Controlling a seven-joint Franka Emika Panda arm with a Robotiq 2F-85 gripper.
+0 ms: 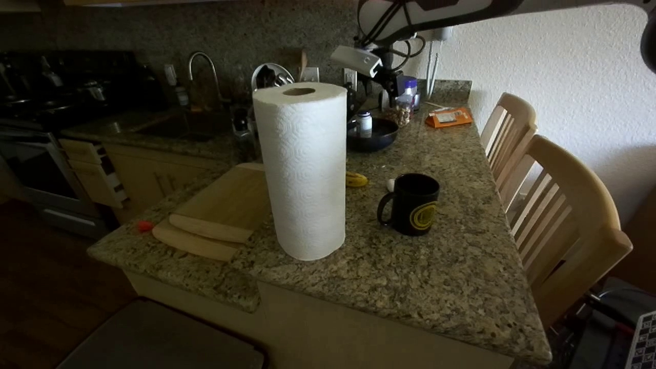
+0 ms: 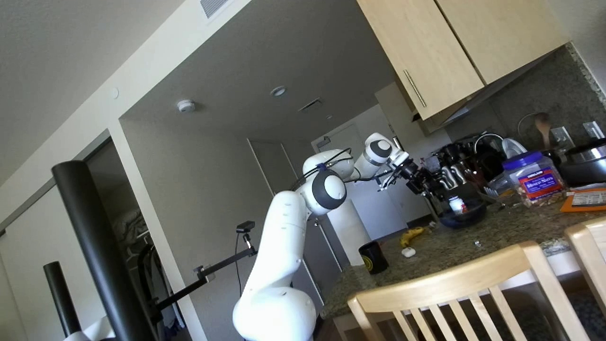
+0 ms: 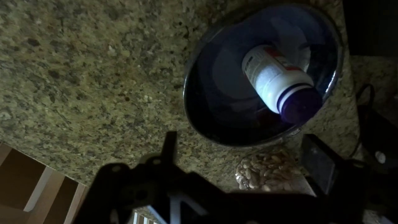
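Observation:
A white bottle with a dark purple cap [image 3: 278, 84] stands in a dark bowl-like pan [image 3: 227, 127]. The same bottle [image 1: 364, 125] and pan [image 1: 376, 142] appear toward the back of the counter in exterior view 1. My gripper is open, its two fingers spread wide with nothing between them. In the wrist view the pan and bottle lie beyond the fingertips, apart from them. Exterior view 2 shows the gripper [image 2: 423, 190] close above the pan, near the bottle [image 2: 457, 204]; the exact gap is hard to judge there.
Beside the pan is a clear jar of nuts [image 2: 537, 179], with an orange packet [image 1: 449, 117] to its right. A paper towel roll [image 1: 304, 178], a black mug [image 1: 416, 206] and a banana [image 1: 356, 179] occupy the nearer counter. Wooden chairs [image 1: 559, 215] line the right edge.

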